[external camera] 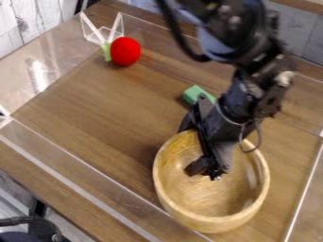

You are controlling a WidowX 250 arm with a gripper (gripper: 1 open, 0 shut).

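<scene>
A large wooden bowl (212, 198) sits at the front right of the tabletop. My black gripper (199, 151) reaches down to the bowl's back-left rim, its fingers at and inside the rim; whether they are closed on it cannot be told. A green object (197, 95) lies behind the gripper, partly hidden by the arm.
A red ball (125, 51) sits at the back left beside a white wire-like holder (101, 33). The left and middle of the wooden table (89, 123) are clear. A wall runs along the back.
</scene>
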